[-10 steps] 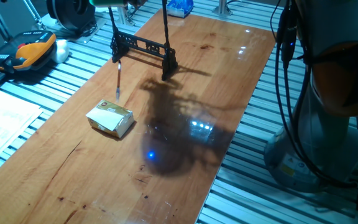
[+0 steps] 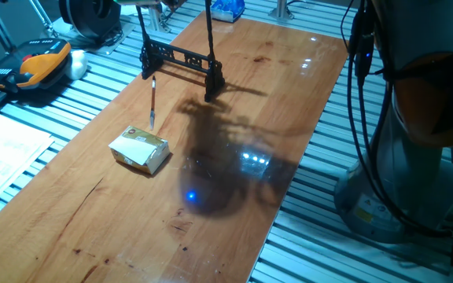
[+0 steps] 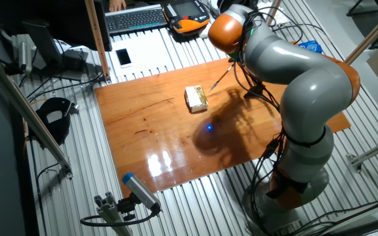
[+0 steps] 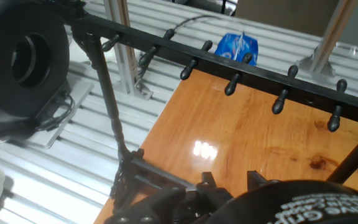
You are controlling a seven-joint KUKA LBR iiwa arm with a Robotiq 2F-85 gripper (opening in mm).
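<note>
Low in the wrist view my gripper shows its two dark fingertips apart, with nothing visible between them. A black rack (image 4: pixel 241 73) with a row of pegs along its top bar crosses that view beyond the gripper. The rack's base (image 2: pixel 181 64) stands at the table's far end in exterior view 1, its top cut off. A thin brush-like stick (image 2: pixel 152 102) with a brown middle appears upright in front of the rack; whether anything holds its upper end cannot be told. Exterior view 2 shows the stick (image 3: pixel 222 77) slanting beside the arm, which hides the gripper.
A small white and yellow box (image 2: pixel 139 149) sits on the wooden table (image 2: pixel 38 236). A blue packet (image 4: pixel 236 46) lies past the rack. A large black round object (image 4: pixel 23 59) stands left of the rack. The table's near part is clear.
The stick has shifted slightly right and downward in exterior view 1. A green-lit part at the top edge has moved mostly out of view. Box and rack stay put.
</note>
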